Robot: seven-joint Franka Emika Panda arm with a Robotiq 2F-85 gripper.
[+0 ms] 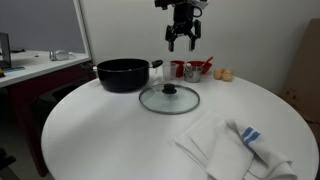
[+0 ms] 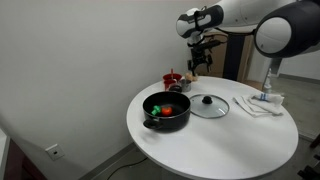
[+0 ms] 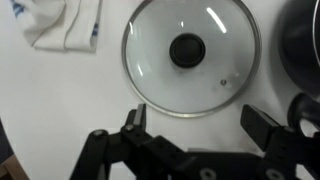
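Note:
My gripper [image 1: 182,46] hangs open in the air above the back of the table, with nothing between its fingers. Flat on the white table lies a glass lid [image 1: 169,98] with a black knob [image 3: 187,50]. The lid rests beside the black pot [image 1: 124,74], apart from it. Inside the uncovered pot, in the second exterior view, a red item [image 2: 167,111] and a green item [image 2: 156,110] show. From the wrist, the lid lies ahead of the open fingers, and part of the pot [image 3: 302,45] shows at the right edge.
Red containers [image 1: 196,66] and a metal cup [image 1: 192,74] stand at the back, near several eggs [image 1: 224,74]. White cloths [image 1: 228,150], one with a blue stripe, lie at the front right. The table's front left is clear.

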